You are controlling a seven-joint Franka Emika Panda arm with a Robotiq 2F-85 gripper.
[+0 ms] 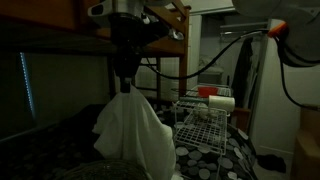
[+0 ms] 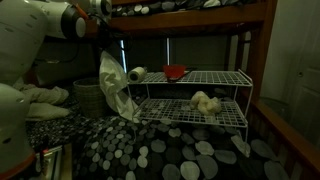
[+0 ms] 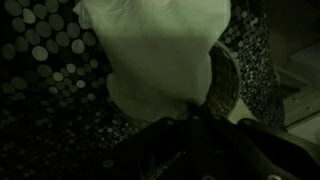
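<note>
A white cloth (image 1: 138,132) hangs in loose folds from my gripper (image 1: 125,88), which is shut on its top end. In the second exterior view the cloth (image 2: 117,88) droops beside a round woven basket (image 2: 90,101), its lower end reaching toward the patterned surface. From the wrist, the cloth (image 3: 155,45) spreads out below the fingers and covers part of the basket (image 3: 229,82). The dark fingertips blend into shadow there. Only the basket's rim (image 1: 100,168) shows at the bottom of the first exterior view.
A white wire rack (image 2: 190,106) holds a red container (image 2: 175,72), a pale roll (image 2: 137,74) and a cream-coloured soft item (image 2: 206,103). A wooden bunk frame (image 1: 60,35) overhangs the area. The dotted cover (image 2: 180,150) before the rack is clear.
</note>
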